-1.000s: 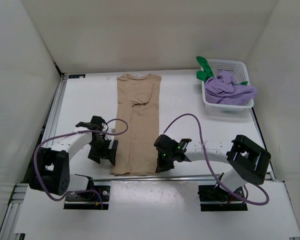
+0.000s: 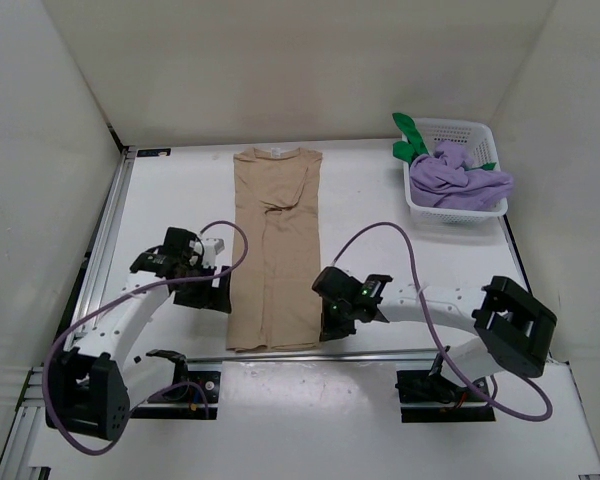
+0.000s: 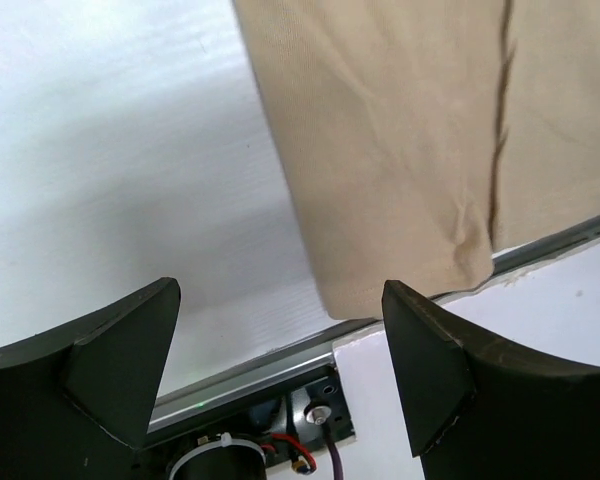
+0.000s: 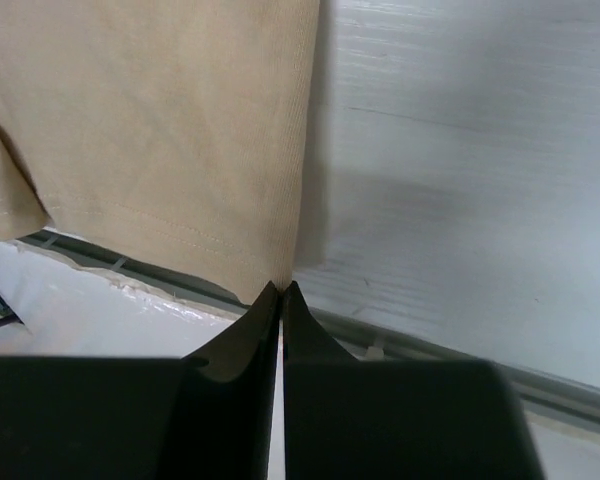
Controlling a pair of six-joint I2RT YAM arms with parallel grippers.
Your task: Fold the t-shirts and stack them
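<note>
A tan t-shirt (image 2: 293, 255) lies as a long narrow strip on the white table, collar at the back, both sides folded inward to a seam down the middle. By its front left edge, my left gripper is open, with the shirt's front left corner (image 3: 350, 295) close to the right finger and no cloth pinched. At the front right corner, my right gripper is shut, fingertips together on the hem of the tan cloth (image 4: 205, 180). How much fabric sits between those tips is hidden.
A white basket (image 2: 455, 215) at the back right holds a crumpled purple cloth (image 2: 458, 180) and something green (image 2: 410, 138). Bare table (image 2: 365, 190) lies on both sides of the shirt. A metal rail (image 2: 280, 356) runs along the front edge.
The right gripper has shifted slightly right, and the shirt's front end has moved right with it. The left arm has swung forward and its gripper has turned; the purple cloth is unmoved.
</note>
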